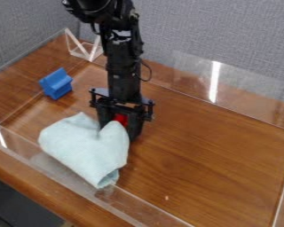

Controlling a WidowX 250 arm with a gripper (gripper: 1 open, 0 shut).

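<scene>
A black robot arm hangs from the top centre, its gripper [121,113] low over the table, shut on something red [118,119], mostly hidden by the fingers and the cloth. A pale, white-blue cloth [82,151] lies crumpled in front of the gripper, its upper end reaching up to the fingers; whether it is also held, I cannot tell.
A blue block [56,84] sits at the back left. A clear plastic corner bracket stands behind it. The wooden table [216,151] is clear on the right, with clear edge panels along the back and front.
</scene>
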